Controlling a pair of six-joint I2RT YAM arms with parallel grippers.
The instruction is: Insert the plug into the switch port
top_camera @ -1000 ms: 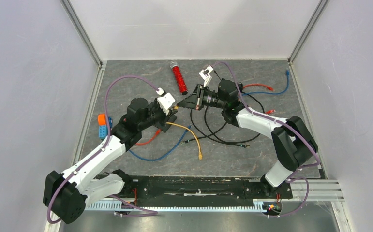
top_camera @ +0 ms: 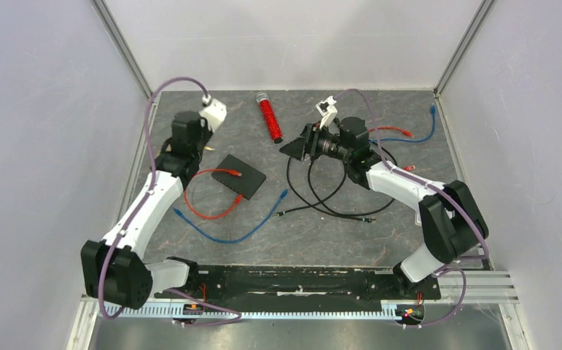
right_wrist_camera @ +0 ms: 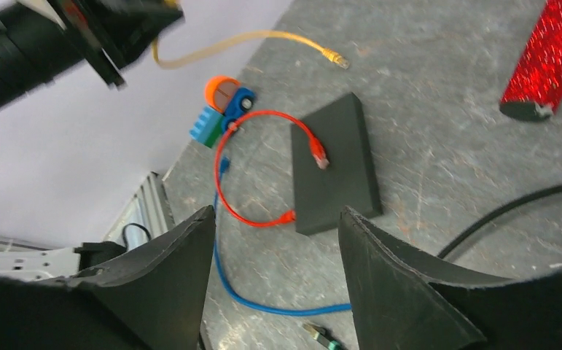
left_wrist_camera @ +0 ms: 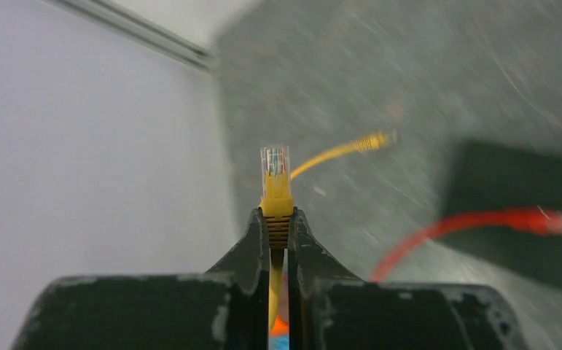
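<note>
My left gripper (top_camera: 206, 135) is raised at the left of the top view. In the left wrist view it is shut on a yellow cable's plug (left_wrist_camera: 277, 189), clear tip pointing up; the cable's other end (left_wrist_camera: 372, 142) hangs beyond it. My right gripper (top_camera: 299, 146) is open at the centre, with nothing seen between its fingers in the right wrist view. A dark flat box (top_camera: 241, 186) lies on the floor with a red cable (top_camera: 212, 215) across it; I cannot tell whether it has ports.
A red glittery cylinder (top_camera: 269, 117) lies at the back. Blue cables (top_camera: 230, 239), black cables (top_camera: 336, 211) and coloured toy blocks (right_wrist_camera: 212, 124) lie around. Walls stand close on the left, back and right.
My left gripper has moved up and left, away from the right gripper near the centre, carrying the yellow cable. The right arm has shifted slightly.
</note>
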